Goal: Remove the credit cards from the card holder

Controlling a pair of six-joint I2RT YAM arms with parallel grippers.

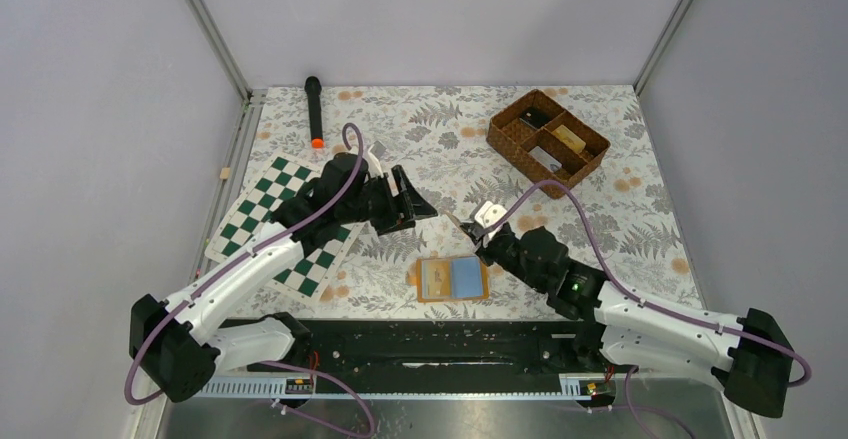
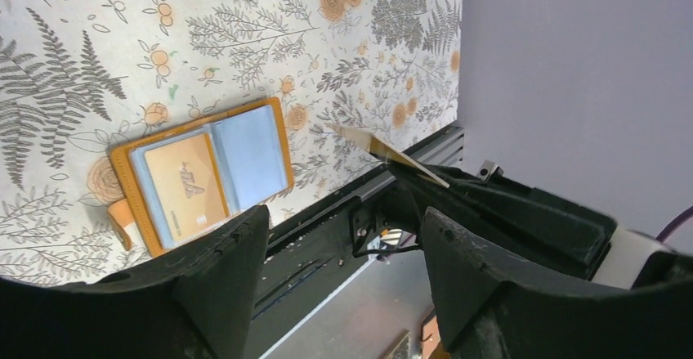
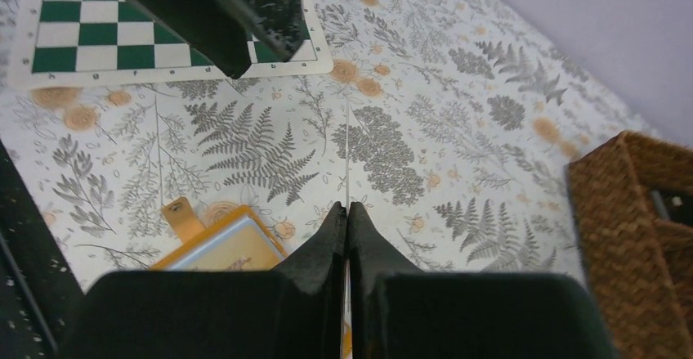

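The card holder lies open on the table near its front edge, orange-rimmed with pale blue inside. A gold card sits in one half; the blue half looks bare. Above the table, my right gripper is shut on another thin gold card, which juts out from its tips. In the right wrist view that held card appears edge-on as a thin line. My left gripper, also raised, stands open behind the holder, clear of the held card, with nothing between its fingers.
At the back right stands a brown woven basket with dividers, holding a black item, a yellowish item and a pale item. A green checkered board lies left, partly under my left arm. A microphone lies behind it.
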